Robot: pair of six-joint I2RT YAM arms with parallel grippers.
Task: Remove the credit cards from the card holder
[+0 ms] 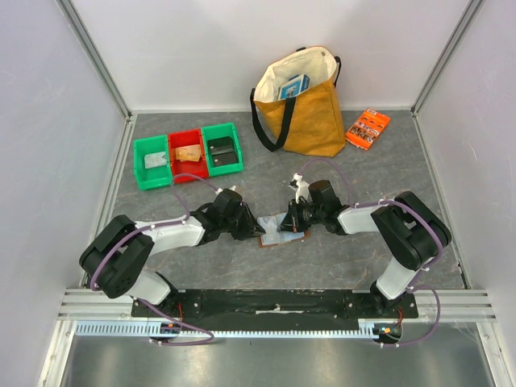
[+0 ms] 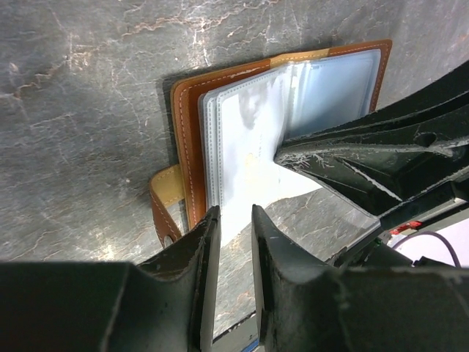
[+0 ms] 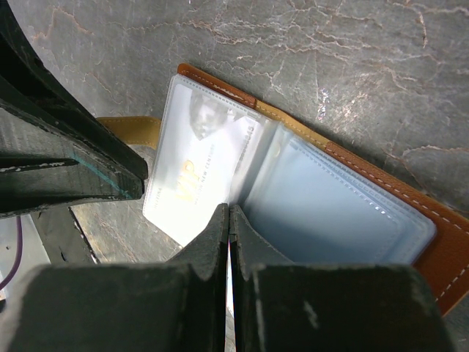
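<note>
The brown card holder (image 2: 192, 139) lies spread open on the table, its clear sleeves showing. A white card (image 2: 245, 139) with yellow marks sits in the left sleeve. The other side has a bluish sleeve (image 3: 333, 205). Over the near edge of the left side, my left gripper is part open, with a gap between its fingertips and nothing seen gripped there. At the fold between the sleeves my right gripper has its fingers together, seemingly pinching the clear plastic; its tips hide what is between them.
A bin with green and red compartments (image 1: 151, 143) stands at the back left, small items inside. A mustard bag (image 1: 318, 121) and an orange packet (image 1: 367, 129) lie at the back. Both arms crowd closely around the holder.
</note>
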